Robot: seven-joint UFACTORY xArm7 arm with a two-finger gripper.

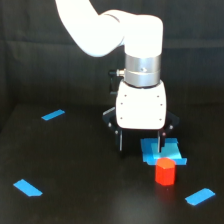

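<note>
A small red block (165, 172) rests on the dark table, at the near edge of a blue patch (172, 151) that looks flat, like paper or tape. My white gripper (141, 147) hangs just behind and to the left of the block, pointing down. Its two dark fingers stand wide apart and nothing shows between them. The right finger covers part of the blue patch. How high the fingertips are above the table is hard to judge.
Blue tape strips lie at the back left (53, 115), front left (27, 188) and front right (200, 197). Bare black table fills the left and middle. A dark curtain (40, 60) hangs behind.
</note>
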